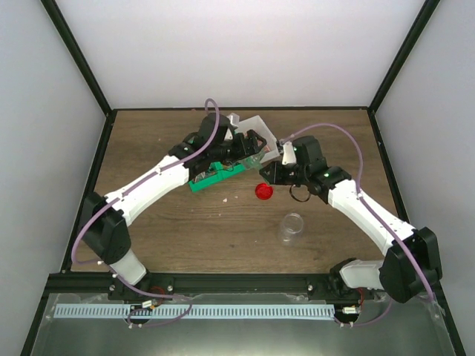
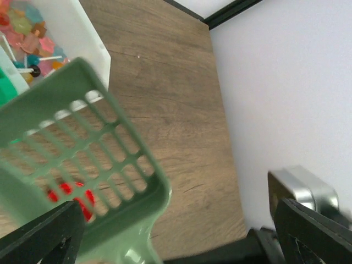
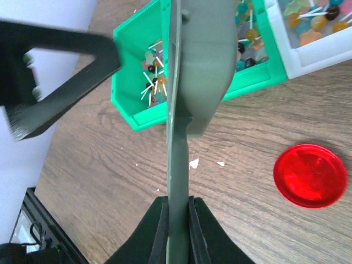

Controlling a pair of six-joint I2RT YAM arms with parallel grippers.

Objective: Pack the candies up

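Note:
My right gripper is shut on the handle of a green slotted scoop (image 3: 201, 60), held upright-edged above the boxes. The scoop's slotted face (image 2: 82, 154) fills the lower left of the left wrist view, beside my open left gripper. Mixed candies and lollipops lie in a white box (image 3: 297, 66) and in green boxes (image 3: 126, 104). A red round lid (image 3: 309, 176) lies on the table in front of them.
A clear jar (image 1: 291, 227) stands on the front middle of the table, clear wood around it. Walls (image 2: 280, 99) border the workspace.

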